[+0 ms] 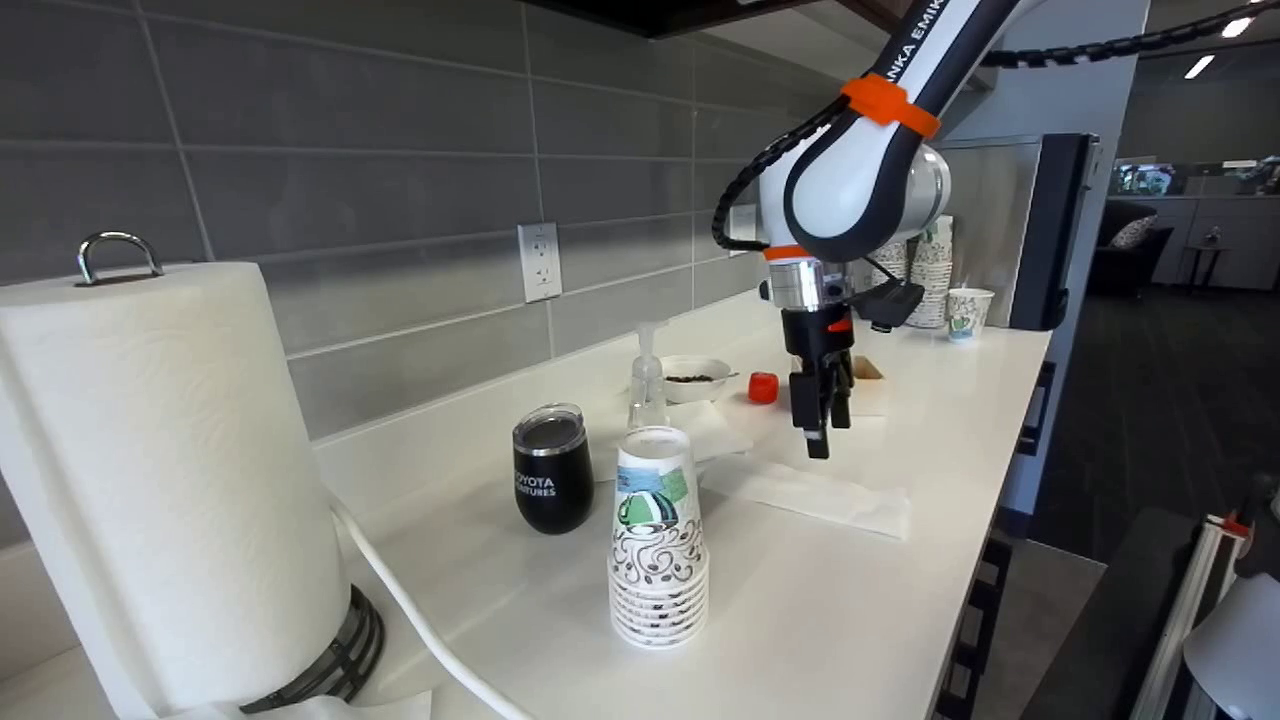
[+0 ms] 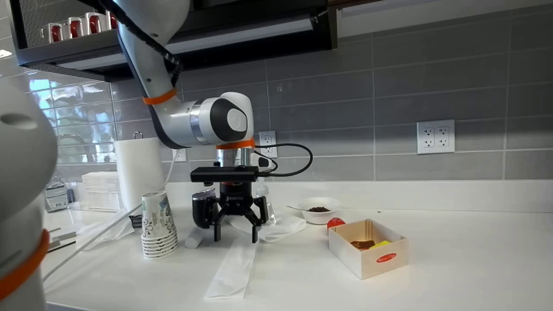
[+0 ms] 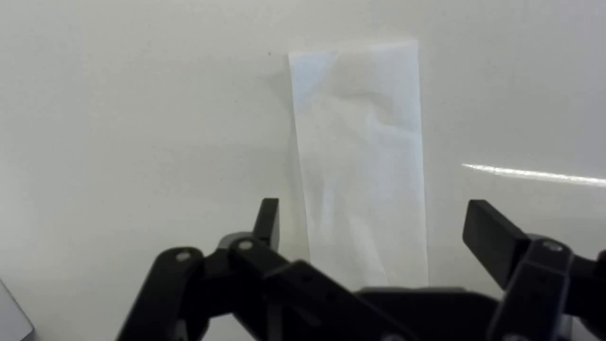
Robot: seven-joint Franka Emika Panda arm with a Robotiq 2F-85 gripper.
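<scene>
My gripper stands open above the counter, its two black fingers spread wide with nothing between them. Below it a folded white paper towel strip (image 3: 363,170) lies flat, seen in the wrist view running up between the fingers. In exterior view 2 the same strip (image 2: 233,272) stretches toward the counter's front, and the gripper (image 2: 236,238) hangs over its back part. From exterior view 1 the fingertips of the gripper (image 1: 821,442) appear above the strip (image 1: 828,498), apart from it.
A stack of paper cups (image 2: 159,225) and a black tumbler (image 1: 553,470) stand left of the strip. To its right are a wooden box (image 2: 381,261), a red object (image 2: 335,222) and a white bowl (image 2: 320,210). A clear pump bottle (image 1: 648,384) stands behind. The right counter is otherwise free.
</scene>
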